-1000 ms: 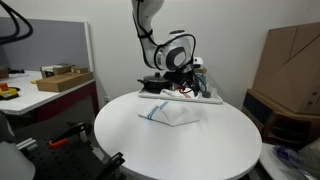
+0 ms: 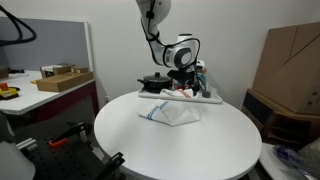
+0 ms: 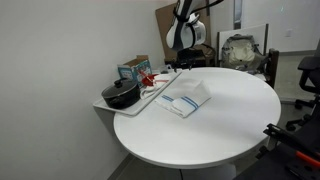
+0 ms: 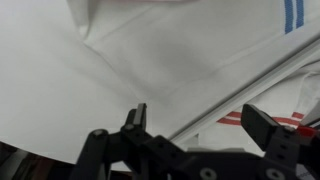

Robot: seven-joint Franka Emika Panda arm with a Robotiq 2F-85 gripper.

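Observation:
A white cloth with blue stripes (image 2: 168,111) lies spread on the round white table, and it also shows in exterior view 2 (image 3: 187,103). In the wrist view the same cloth (image 4: 190,50) fills the upper part, its blue stripes at the top right. A second white cloth, red-striped (image 4: 218,136), lies past the raised edge at the lower right. My gripper is open above this edge, with nothing between its fingers. From the side, the arm reaches over the table's back edge, near the red-striped cloth (image 2: 178,94).
A black lidded pot (image 3: 121,94) stands on the white ledge (image 2: 212,99) along the back of the table. A box and a red bowl are toward the ledge's far end. The front and right of the table (image 2: 205,145) are bare.
About a second ago the gripper was farther left and nearer the blue-striped cloth. Now the arm is a little farther to the right. The blue-striped cloth looks unmoved.

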